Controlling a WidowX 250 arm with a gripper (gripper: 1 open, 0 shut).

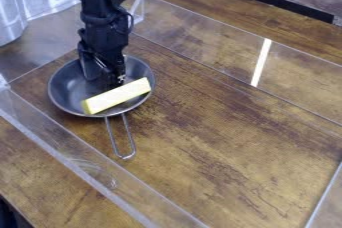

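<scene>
A grey frying pan [72, 86] with a wire handle pointing toward the front sits on the wooden table at the left. A pale yellow bar [116, 96] lies across the front right part of the pan. My black gripper [102, 77] reaches down from the upper left into the pan, just behind the bar, open; its fingertips are dark against the pan and hard to make out.
Clear plastic walls or rails run along the left, back and right of the wooden table [234, 142]. A white strip stands at the back right. The table's middle and right are clear.
</scene>
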